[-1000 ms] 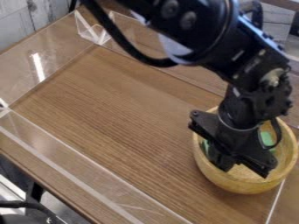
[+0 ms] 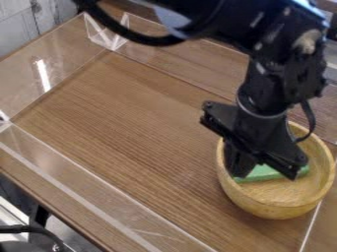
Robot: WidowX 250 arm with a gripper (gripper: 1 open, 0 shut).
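My black gripper (image 2: pixel 250 148) is over the yellow bowl (image 2: pixel 277 205) at the right of the camera view, its lower tips at the bowl's left part, shut. A green object (image 2: pixel 274 170) lies in the bowl, partly hidden behind the gripper; I cannot tell whether the fingers touch it.
The wooden table (image 2: pixel 118 128) is clear across the middle and left. Clear plastic edging runs along the left side, with a small clear bracket (image 2: pixel 102 30) at the upper left. Black cables show at the lower left.
My gripper has risen a little and shifted slightly left, and more of the green object in the bowl now shows.
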